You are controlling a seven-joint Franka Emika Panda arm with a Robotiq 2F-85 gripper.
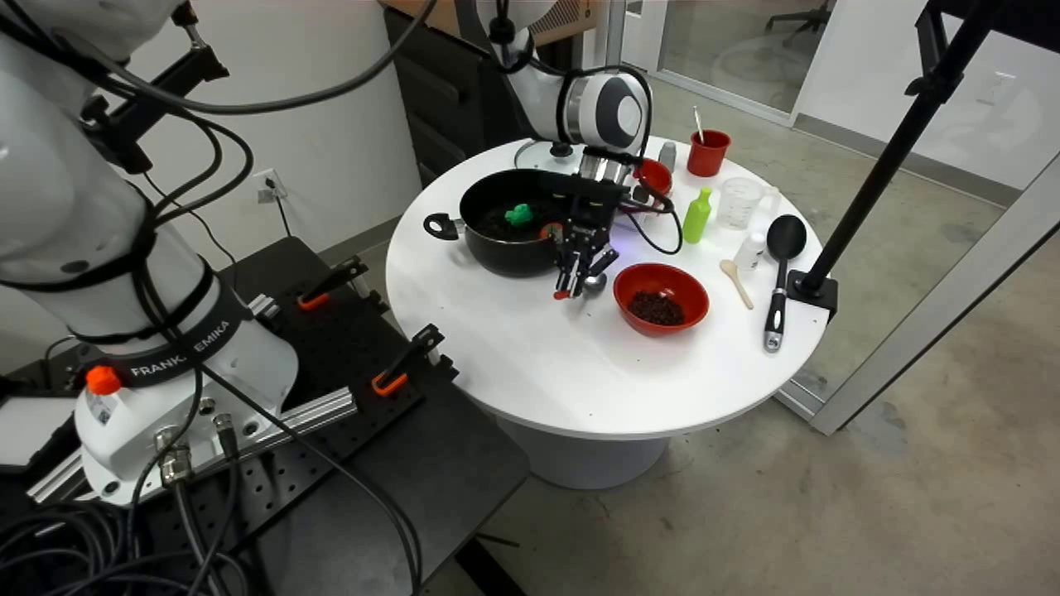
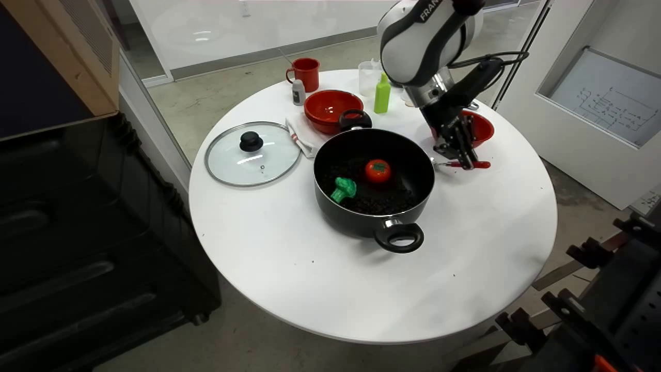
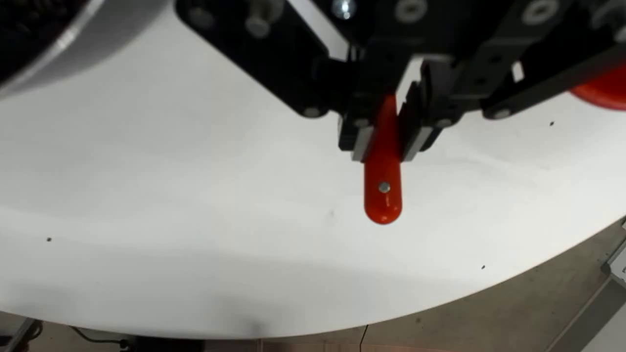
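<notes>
My gripper is shut on the red handle [image 3: 383,196] of a utensil, whose rounded end sticks out past the fingers. In exterior view 1 a small metal spoon bowl [image 1: 595,283] shows beside the gripper, seemingly the utensil's other end. I hold it above the white table, between the black pot [image 2: 347,220] and a red bowl [image 1: 680,285] with dark bits inside. The pot contains a green broccoli piece [image 2: 344,188], a red tomato [image 2: 377,171] and more dark bits.
A glass lid [image 2: 229,158] lies beside the pot. Behind are another red bowl [image 2: 328,105], a red mug [image 2: 306,74] and a green bottle [image 2: 382,96]. A black ladle [image 1: 785,238] and a wooden spoon [image 1: 736,283] lie at the right. The table's front is clear.
</notes>
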